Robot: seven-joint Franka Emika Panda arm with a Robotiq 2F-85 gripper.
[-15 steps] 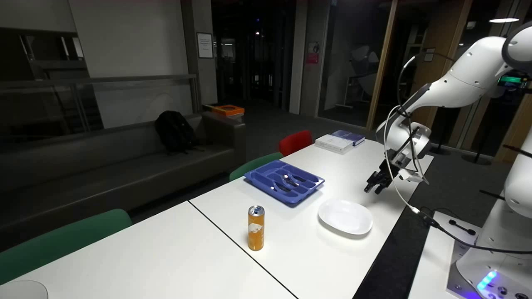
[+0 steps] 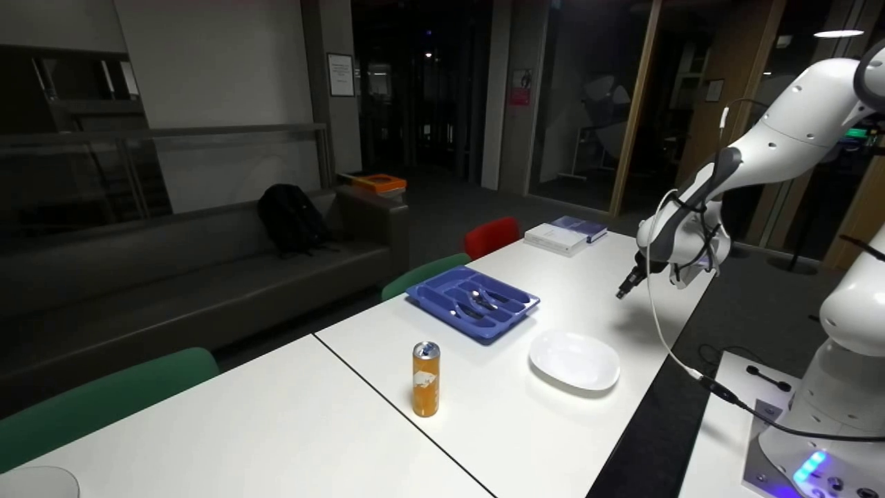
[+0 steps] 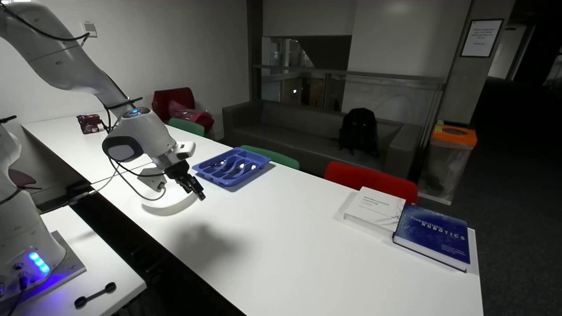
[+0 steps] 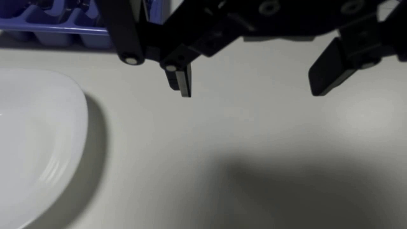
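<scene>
Over bare white table, my gripper stands open, its two fingertips wide apart with nothing between them. To its left in the wrist view lies a white plate (image 4: 42,141), empty where it shows. A blue cutlery tray (image 2: 444,306) holding several utensils rests farther back on the table in exterior view 1. The orange can (image 2: 425,382) stands upright near the table seam, left of the plate (image 2: 572,361). In exterior view 2 the arm partly covers the plate (image 3: 168,208), and my gripper (image 3: 197,190) hangs above the table just beside it.
A white book (image 3: 375,208) and a blue book (image 3: 433,231) lie at the table's far end. Red (image 2: 491,238) and green chairs (image 2: 108,398) line the back edge. Open tabletop stretches between my gripper and the books. A cable (image 2: 653,290) hangs from the arm.
My gripper has risen and shifted away from the plate, toward the far end of the table in exterior view 1, and its wrist has turned. Plate, tray and can have stayed put.
</scene>
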